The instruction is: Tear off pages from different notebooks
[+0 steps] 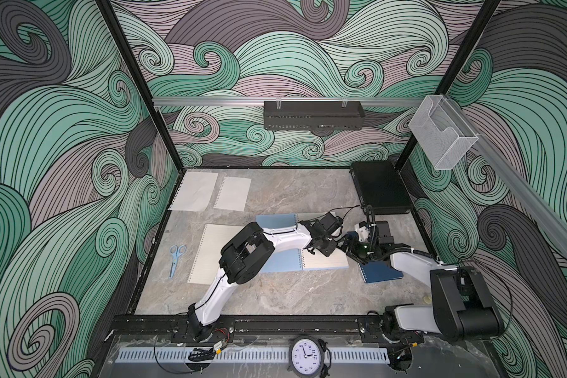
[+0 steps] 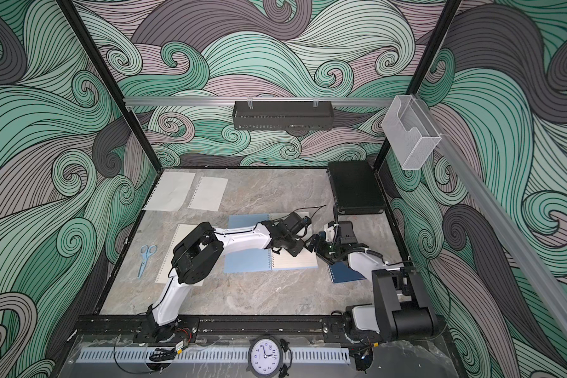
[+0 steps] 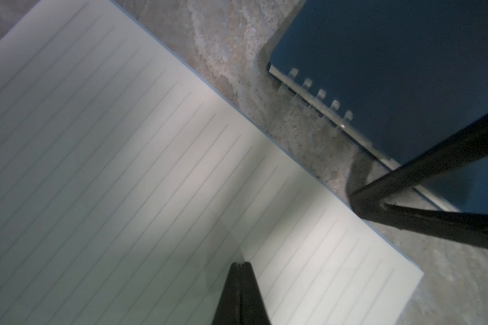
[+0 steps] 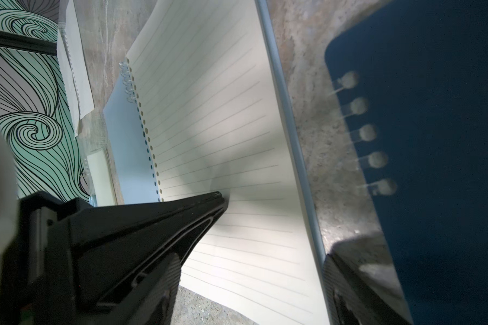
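Note:
The notebook with a light blue cover (image 1: 276, 261) lies open mid-table, its lined page (image 3: 146, 162) facing up. My left gripper is shut over that page, with no paper between its fingers; the page spreads flat below and around the tips. My right gripper is open at the notebook's right edge. One of its fingers (image 4: 339, 289) is beside the blue cover edge, and the other is over the page side. Whether that finger touches the edge I cannot tell. A dark blue spiral notebook (image 4: 444, 162) lies closed to the right, partly under the right arm.
Two loose sheets, a larger one (image 1: 194, 192) and a smaller one (image 1: 233, 194), lie at the back left. A cream spiral pad (image 1: 211, 252) and blue scissors (image 1: 175, 259) are on the left. A black case (image 1: 379, 187) stands back right. The front table strip is clear.

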